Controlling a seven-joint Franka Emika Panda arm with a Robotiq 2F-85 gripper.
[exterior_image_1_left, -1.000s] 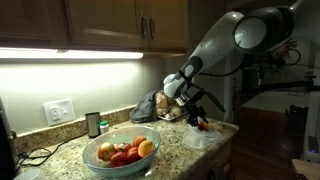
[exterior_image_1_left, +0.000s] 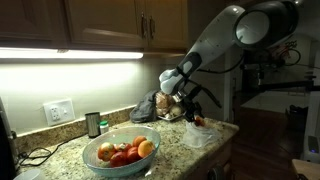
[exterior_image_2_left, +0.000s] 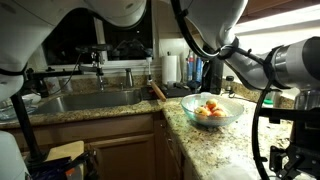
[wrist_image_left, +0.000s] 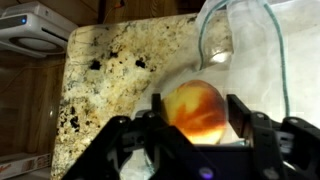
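Note:
In the wrist view, a round red-and-yellow fruit (wrist_image_left: 197, 112) sits between the two fingers of my gripper. The fingers are shut on it, one dark fingertip at either side. A clear plastic bag (wrist_image_left: 255, 50) with green seal lines spreads around and behind the fruit; whether the fruit is fully inside it, I cannot tell. Exterior view 1 shows the whitish bag (exterior_image_1_left: 200, 137) near the counter's far right end, directly below my gripper. Exterior view 2 has only the pale bag (exterior_image_2_left: 232, 172) at its lower edge, and the fruit is hidden there.
A wide bowl (exterior_image_1_left: 91, 158) of several red and orange fruits stands on the speckled counter, to the left of the bag in exterior view 1. A dark bag rests against the wall. The counter's front edge runs close to the plastic bag; bare counter (exterior_image_1_left: 172, 150) separates bowl and bag.
The arm's forearm and wrist have shifted slightly to the left in exterior view 1. The gripper remains over the bag, and the bowl of fruit has not moved.

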